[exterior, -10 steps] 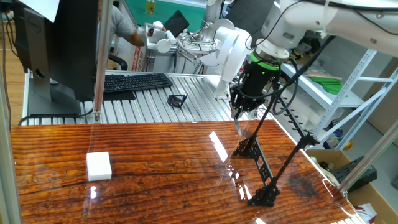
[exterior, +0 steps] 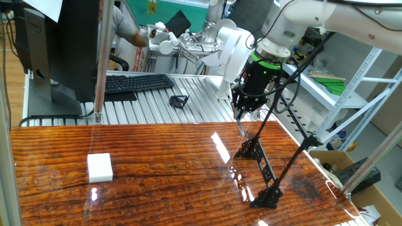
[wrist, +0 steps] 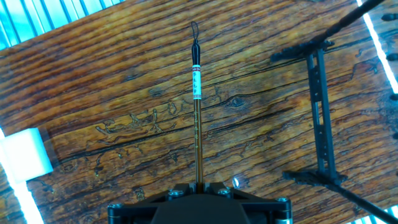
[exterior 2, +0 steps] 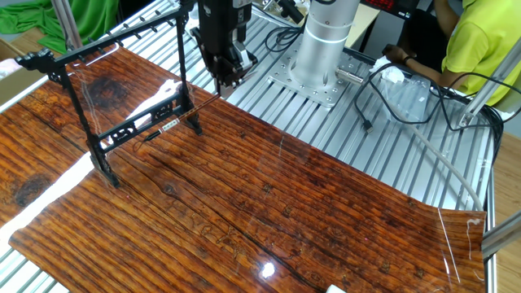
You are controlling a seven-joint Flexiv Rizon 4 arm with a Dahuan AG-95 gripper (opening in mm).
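A slim brown brush [wrist: 198, 134] with a white label and a black end with a hanging loop points away from my gripper in the wrist view. The fingers are shut on its near end; the tip beyond them is hidden. A black hanging rack [exterior 2: 130, 129] stands on the wooden table. In exterior view 2 the gripper [exterior 2: 219, 88] is just beside the rack's far upright, and the brush [exterior 2: 169, 125] slants down across the rack's lower bar in that view. Whether they touch, I cannot tell.
A white block [exterior: 99, 167] sits on the left of the wooden table [exterior: 157, 201] in exterior view 1. Between block and rack the tabletop is clear. Behind it, a keyboard [exterior: 138, 83] and monitor occupy the ribbed metal surface.
The upper arm has shifted slightly between about a second ago and now. The gripper stays at nearly the same spot beside the rack; rack and white block are unmoved.
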